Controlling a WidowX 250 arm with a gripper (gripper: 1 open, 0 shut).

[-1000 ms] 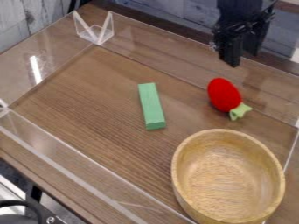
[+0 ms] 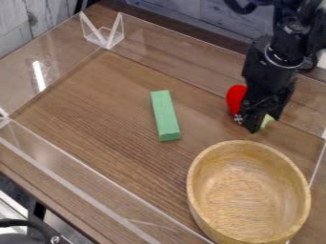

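Observation:
The black robot gripper (image 2: 262,107) is low at the right, over a red object (image 2: 235,95) with a light green tip (image 2: 265,124). The gripper partly hides the red object, and whether its fingers touch or hold it is unclear. A green rectangular block (image 2: 165,114) lies to the left on the wooden table.
A large yellow bowl (image 2: 247,162) fills the lower right. A clear plastic corner piece stands at the upper left. The left and middle of the table (image 2: 76,133) are mostly clear.
The gripper has come down from the top right toward the viewer, onto the red object, which it now partly covers. The green block and the bowl have not moved.

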